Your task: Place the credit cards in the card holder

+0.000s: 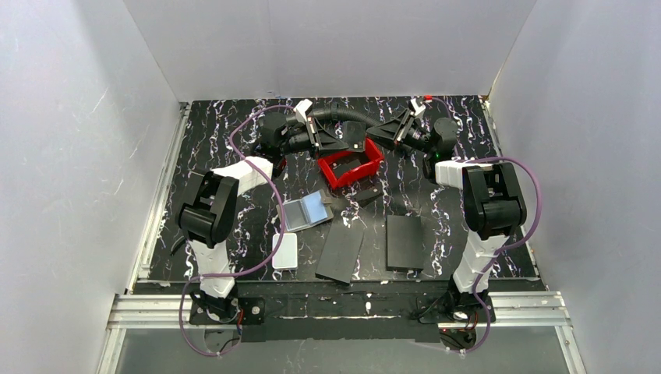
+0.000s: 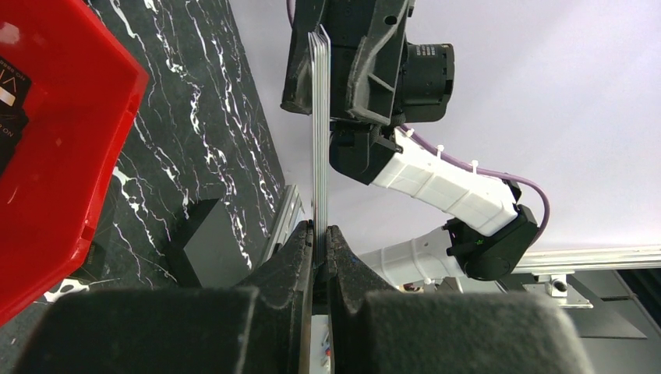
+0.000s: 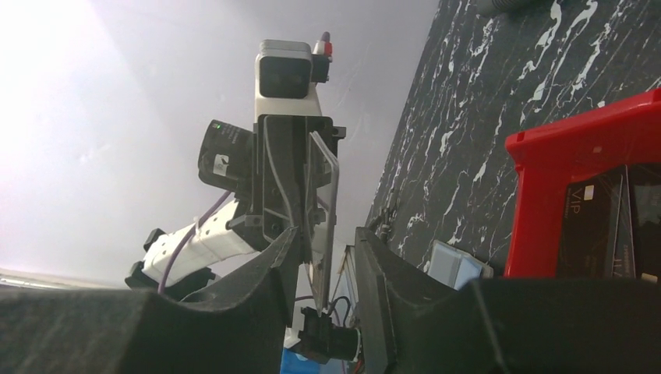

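Observation:
My left gripper is shut on a thin stack of cards (image 2: 319,140), seen edge-on in the left wrist view and as a dark face (image 1: 355,134) from above. My right gripper stands part open at the stack's other end. In the right wrist view the cards' edge (image 3: 331,202) shows between its fingers, with a gap beside it. Below, the red tray (image 1: 335,180) holds more dark cards (image 3: 586,222). An open blue-and-grey case (image 1: 316,207), which looks like the card holder, lies front-left of the tray.
Two flat black boxes (image 1: 404,243) and a white square item (image 1: 285,252) lie along the table's front. A small dark piece (image 1: 369,195) rests just before the tray. Behind the tray runs a thick black hose (image 1: 337,114). The right side of the table is mostly clear.

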